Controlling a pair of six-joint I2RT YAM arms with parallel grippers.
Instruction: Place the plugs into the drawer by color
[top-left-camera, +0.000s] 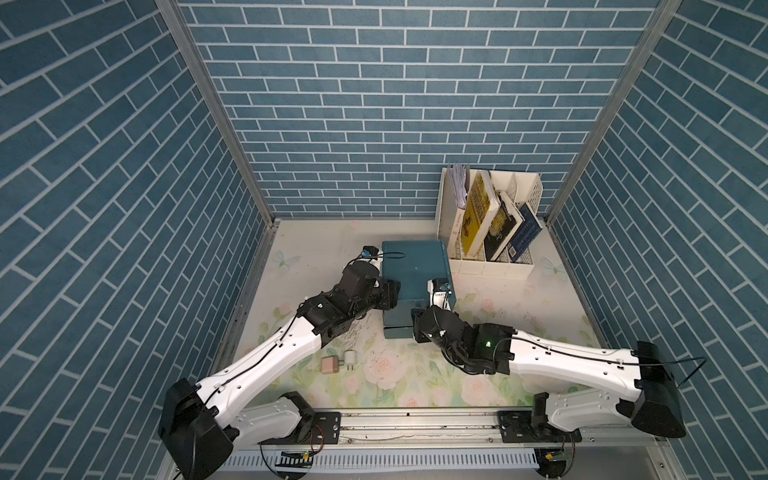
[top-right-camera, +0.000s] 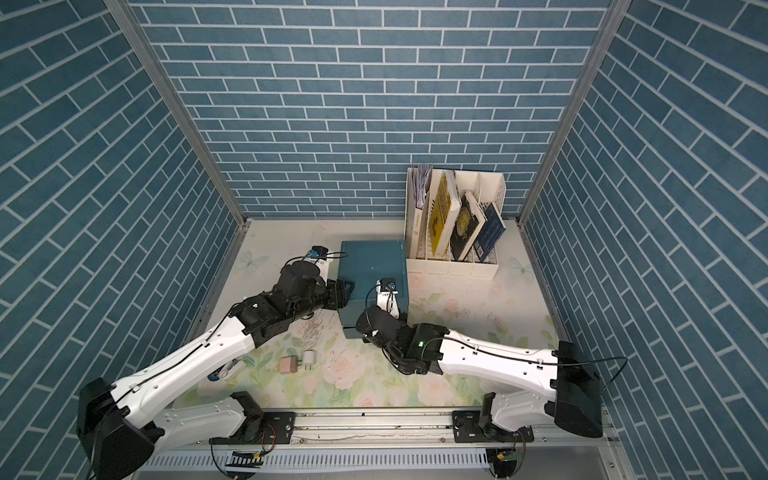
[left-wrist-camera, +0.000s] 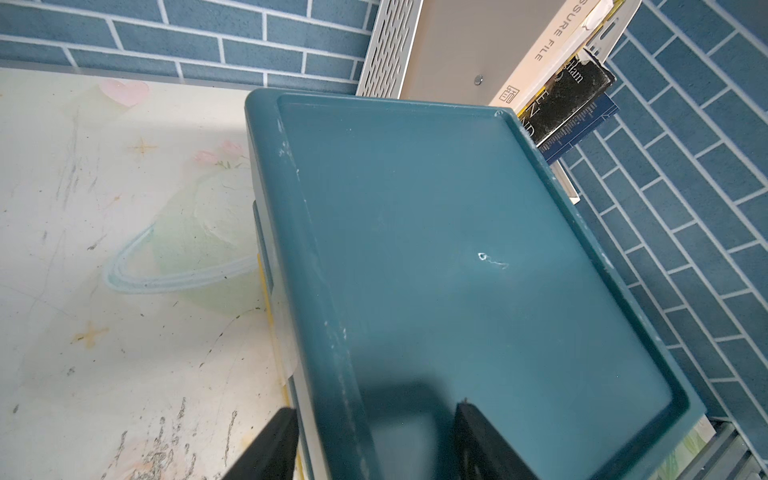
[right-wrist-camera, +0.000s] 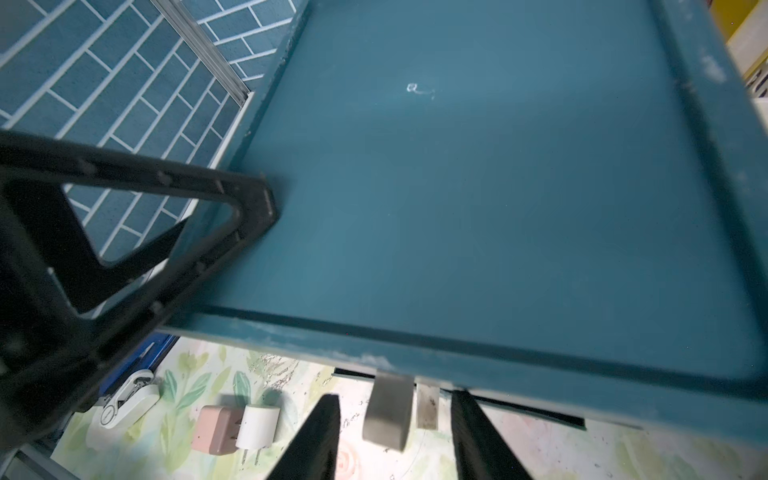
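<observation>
The teal drawer box (top-left-camera: 414, 264) stands mid-table, its front drawer now mostly covered or hidden behind my right arm. My left gripper is part open astride the top's left edge. My right gripper is at the front, its fingers either side of the drawer's pale pull-tab. Pink (top-left-camera: 329, 365) and white (top-left-camera: 349, 359) plugs lie on the table front left of the box.
A white file holder with books (top-left-camera: 488, 265) stands behind right. A blue and white item (right-wrist-camera: 128, 400) lies at the left. The table's back left is clear.
</observation>
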